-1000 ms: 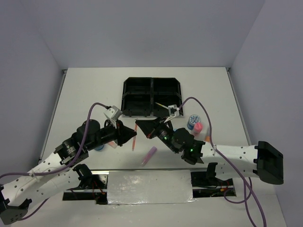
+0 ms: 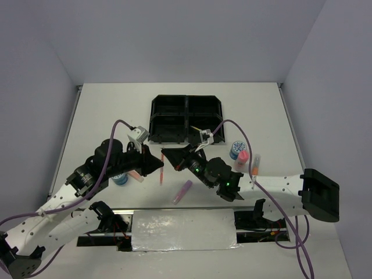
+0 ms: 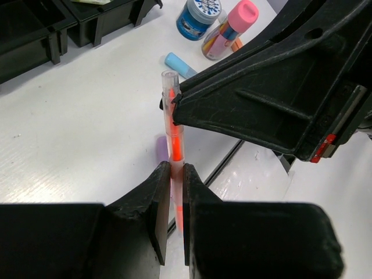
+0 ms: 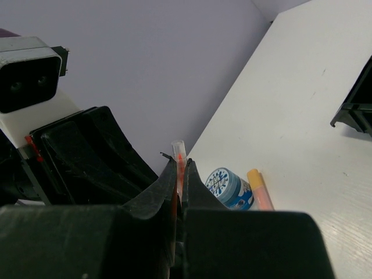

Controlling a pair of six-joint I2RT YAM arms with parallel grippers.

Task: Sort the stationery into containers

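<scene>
An orange pen with a clear cap [image 3: 176, 144] stands upright between my two grippers. Up at its capped end, my right gripper [image 2: 163, 150] is shut on it; the pen's tip [image 4: 179, 152] pokes out between those fingers in the right wrist view. Lower down, my left gripper has a finger close on either side of the pen, and whether they press on it cannot be told. Below both grippers a purple marker [image 2: 182, 192] lies on the table. Behind them stands a black divided container [image 2: 186, 118] with a yellowish item [image 2: 196, 128] in its front right compartment.
To the right are a blue jar [image 2: 237, 149], a pink-capped bottle [image 2: 242, 158] and an orange marker [image 2: 256, 164]. Another blue jar [image 2: 120, 179] and an orange-capped marker [image 4: 260, 189] lie by the left arm. A light blue marker [image 3: 180, 64] rests near the bottle. Table behind the container is clear.
Both grippers and the upright pen have shifted slightly left together. The right arm has swung a little left too. Container and loose items have stayed put.
</scene>
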